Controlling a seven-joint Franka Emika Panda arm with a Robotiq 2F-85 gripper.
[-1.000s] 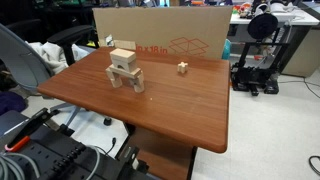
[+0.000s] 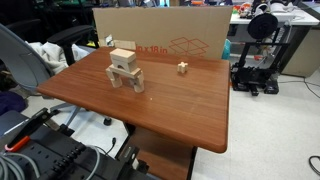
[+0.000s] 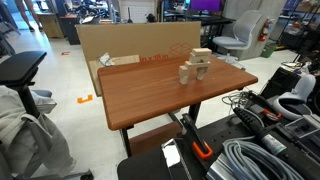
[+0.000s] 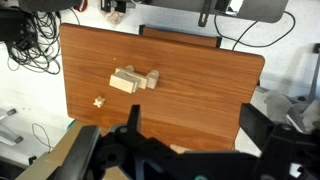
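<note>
Pale wooden blocks form a small stack [image 2: 123,58] on the brown table [image 2: 185,110], left of its middle. Upright pieces carry a flat piece, with a larger block on top. Seen from the other side, this stack [image 3: 200,57] is near the table's right end. To its right in exterior view 1 lies a small star- or cross-shaped wooden piece [image 2: 182,67]. From above, the wrist view shows the stack [image 4: 125,80] and the small piece [image 4: 99,101]. My gripper is open, high over the table, its dark fingers wide apart with nothing between them.
A cardboard panel [image 2: 165,31] stands along the table's far edge. A grey chair [image 2: 24,62] is beside the left end. Cables [image 3: 255,158] lie near the arm's base. Much of the tabletop is bare.
</note>
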